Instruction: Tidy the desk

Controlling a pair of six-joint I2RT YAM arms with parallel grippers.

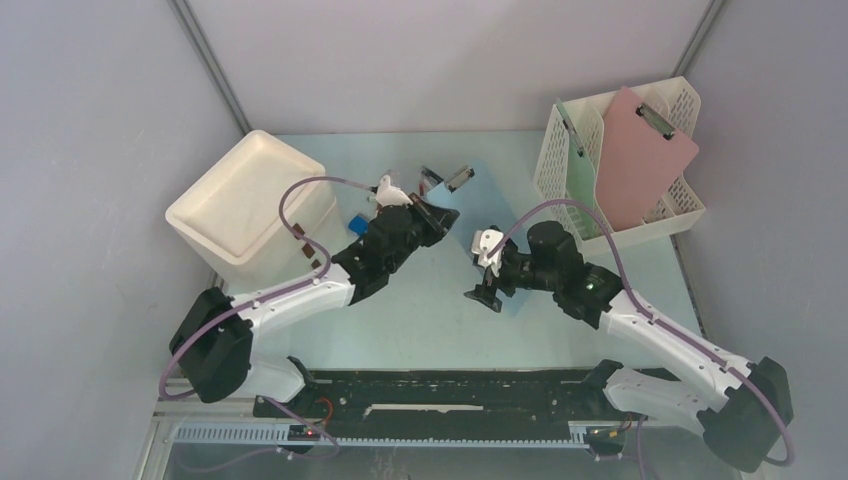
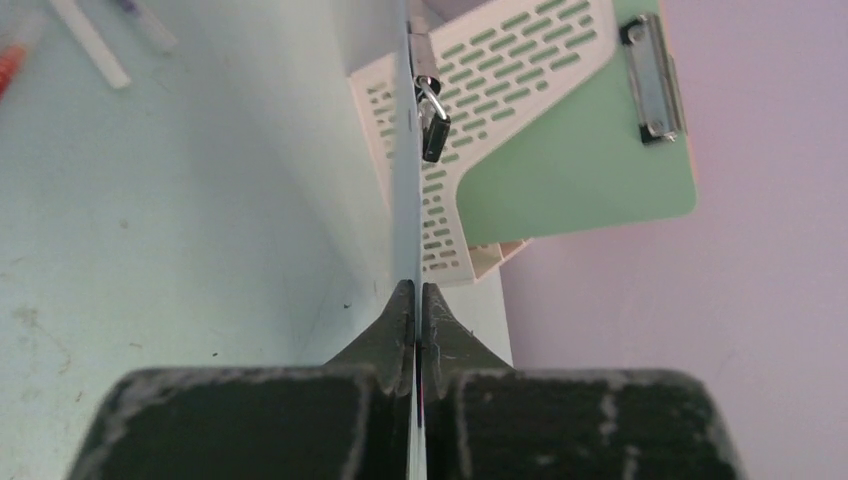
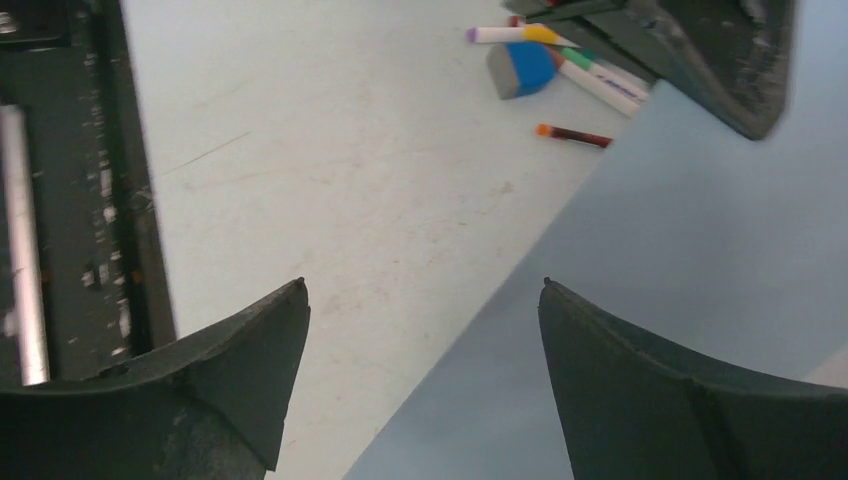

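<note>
A blue clipboard (image 1: 485, 205) is held in the air by my left gripper, shut on it; in the left wrist view it shows edge-on with its metal clip (image 2: 424, 70). My right gripper stands open above it, its fingers either side of nothing, the blue clipboard filling the right of the right wrist view. A white file holder (image 1: 553, 150) at back right holds a green clipboard (image 2: 560, 180) and a pink one (image 1: 640, 160). Pens (image 3: 595, 80) and a blue block (image 3: 525, 68) lie on the desk.
A white bin (image 1: 240, 185) stands at the left of the desk. The front middle of the desk (image 1: 420, 330) is clear. Walls close the desk in at both sides and the back.
</note>
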